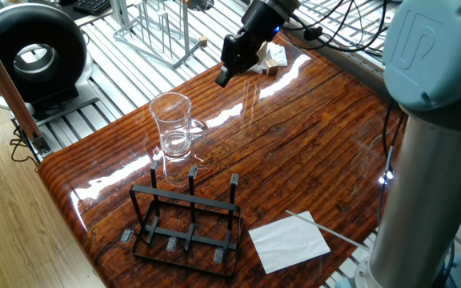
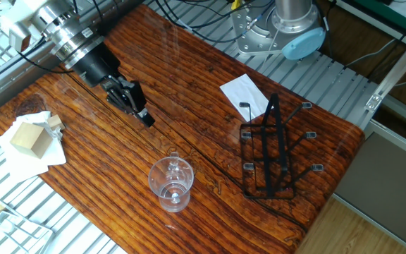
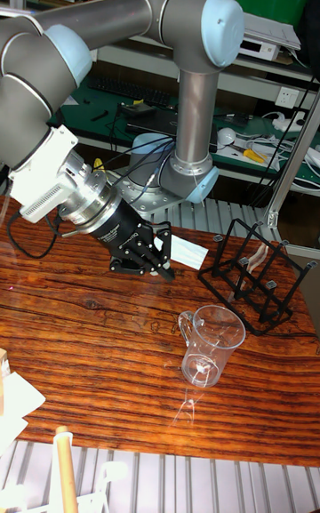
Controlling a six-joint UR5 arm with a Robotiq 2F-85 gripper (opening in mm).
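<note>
A clear mug [image 1: 173,124] stands upright on the wooden table, its handle turned toward the arm's base side. Beyond the mug, my gripper [image 1: 223,78] hangs tilted above the table, clear of it. From exterior view 2, the black gripper [image 2: 146,118] points down toward the table's middle, with the mug [image 2: 171,183] a short way off. In exterior view 3 the gripper [image 3: 169,265] is up and left of the mug [image 3: 210,346]. No object shows in its grasp. The seen angles leave it unclear how far the gripper's fingers stand apart. A black wire rack [image 1: 186,228] with several upright prongs stands empty near a table corner.
A white sheet [image 1: 289,242] lies beside the rack, with a thin stick [image 1: 326,228] across its edge. Wooden blocks [image 2: 32,140] rest on white paper at the other end. Open tabletop [image 2: 203,134] separates gripper, mug and rack.
</note>
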